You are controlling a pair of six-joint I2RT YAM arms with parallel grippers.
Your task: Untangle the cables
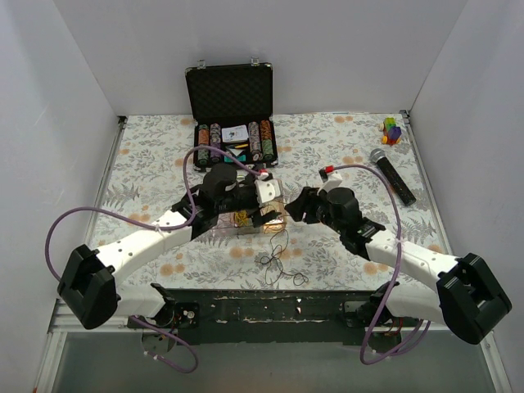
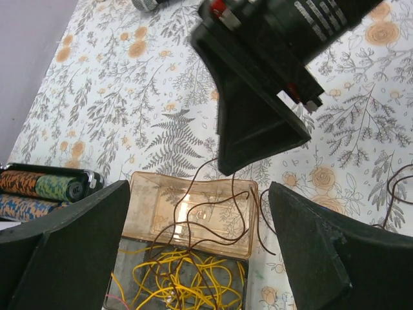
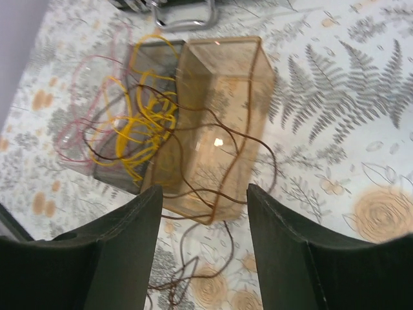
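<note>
In the right wrist view a clear box holds a tangle of yellow cable in its middle compartment, with pink cable in the far-left one. Brown cable loops across both and over the box's right wall, and part of it lies on the table. My left gripper stands open above the box, nothing between its fingers. Close by, at the box's right end, my right gripper has its fingers apart; brown strands show past the gap, none visibly pinched.
At the back stands an open case of poker chips. A microphone and a colourful toy lie at the right. The two grippers are very near each other. Table surface on the left side is clear.
</note>
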